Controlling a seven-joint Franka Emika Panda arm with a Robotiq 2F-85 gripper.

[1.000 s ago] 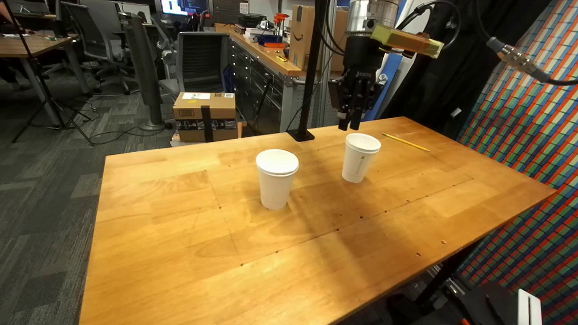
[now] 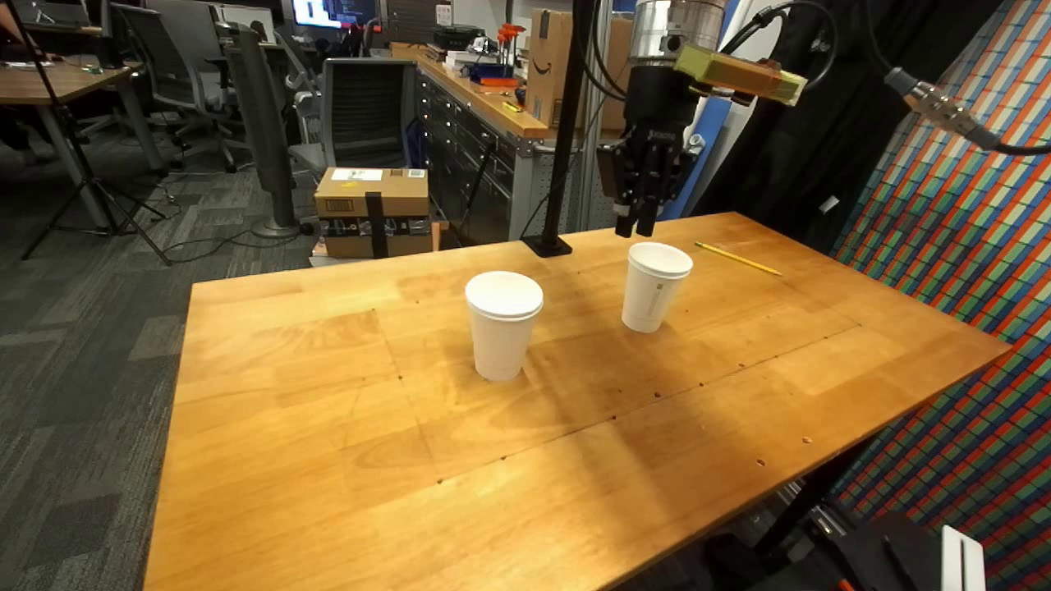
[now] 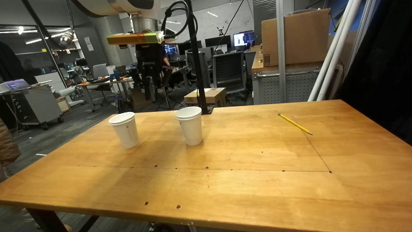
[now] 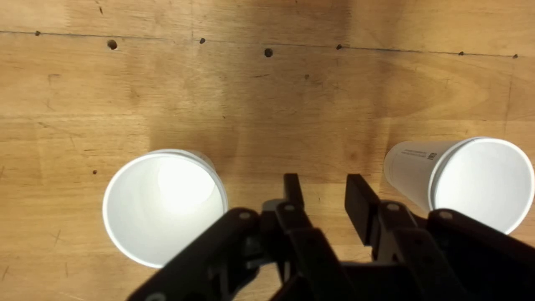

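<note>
Two white paper cups stand upright and apart on the wooden table point(image 2: 325, 414). One cup point(image 2: 503, 333) is left of centre in exterior view 1, and the other cup point(image 2: 652, 294) stands to its right. From above, the wrist view looks into a cup point(image 4: 163, 210) at left, empty as far as shows, and a cup point(image 4: 484, 183) at right with small print on its side. My gripper is open between them in that view, its fingers point(image 4: 362, 203) apart with bare table showing in the gap. It hangs above table height in exterior view 2, touching neither cup.
A yellow pencil point(image 3: 294, 123) lies toward the right of the table in exterior view 2. Behind the cups, a black post point(image 2: 563, 148) rises from the table's back edge. The front of the table is clear.
</note>
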